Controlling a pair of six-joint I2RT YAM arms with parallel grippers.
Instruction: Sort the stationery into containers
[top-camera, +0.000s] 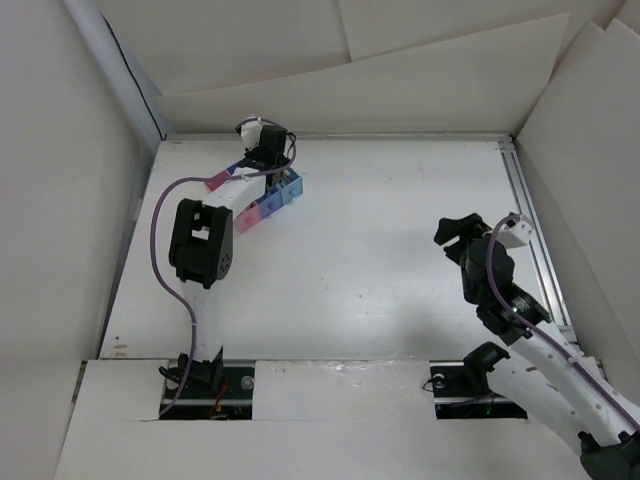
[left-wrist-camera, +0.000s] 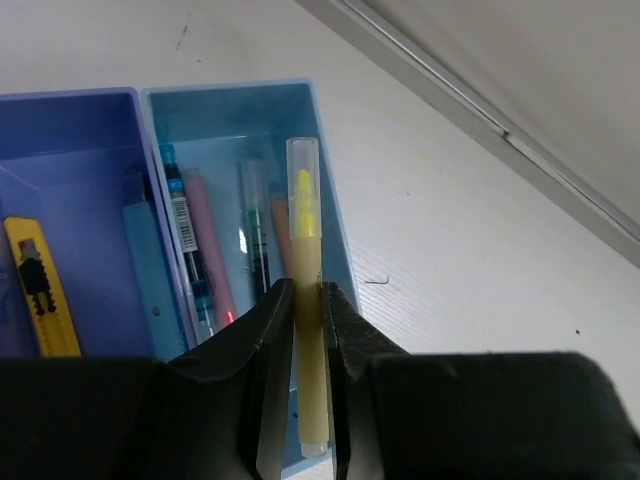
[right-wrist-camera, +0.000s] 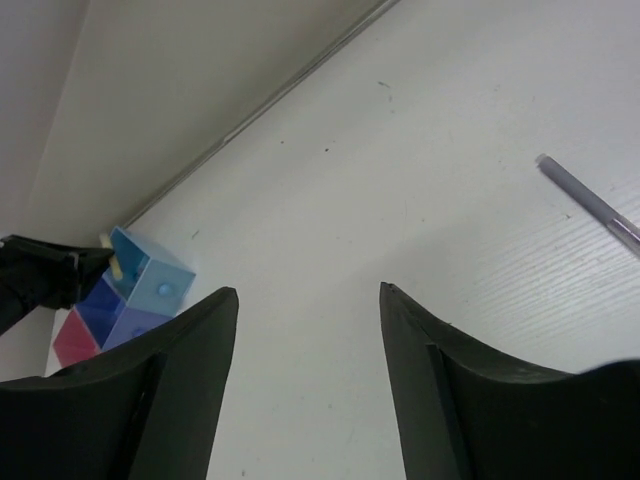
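Note:
My left gripper is shut on a yellow pen (left-wrist-camera: 312, 390), held over the light-blue compartment (left-wrist-camera: 227, 105), which holds several pens. The dark-blue compartment (left-wrist-camera: 70, 140) beside it has a yellow cutter (left-wrist-camera: 43, 285) and a blue item (left-wrist-camera: 150, 270). In the top view the left arm covers much of the pink-and-blue organiser (top-camera: 270, 205) at the upper left. My right gripper stands open at the right side, nothing between its fingers. A grey pen-like stick (right-wrist-camera: 585, 200) lies on the table in the right wrist view.
The white table (top-camera: 360, 260) is clear through its middle. Pale panels surround it, with a metal rail (top-camera: 526, 210) along the right edge and another along the back.

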